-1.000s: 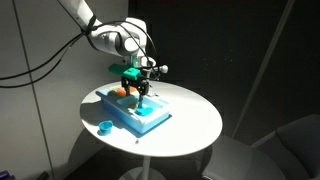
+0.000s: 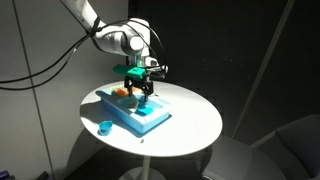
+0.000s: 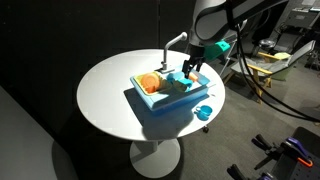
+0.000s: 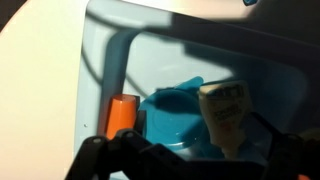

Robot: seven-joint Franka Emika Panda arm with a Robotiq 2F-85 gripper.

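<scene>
My gripper is open, its dark fingers parted at the bottom of the wrist view. It hangs over a light blue bin (image 2: 147, 123) on the round white table. Inside the bin, a cream pack with print (image 4: 222, 112) lies between the fingers' sides, and nothing shows gripped. Beside it is a teal round dish (image 4: 172, 116), partly covered by the pack. An orange item (image 4: 122, 113) stands near the bin's left wall in the wrist view. From exterior view 2, a round orange thing (image 3: 150, 81) shows in the bin; the gripper hides part of the contents.
A small blue cup (image 2: 105, 128) stands on the table outside the bin, near its edge. The white table (image 3: 108, 95) is bare over wide areas around the bin. Dark cables loop beside the arm.
The arm and gripper have shifted slightly to the right over the bin in exterior view 1. The bin and the cup have stayed in place.
</scene>
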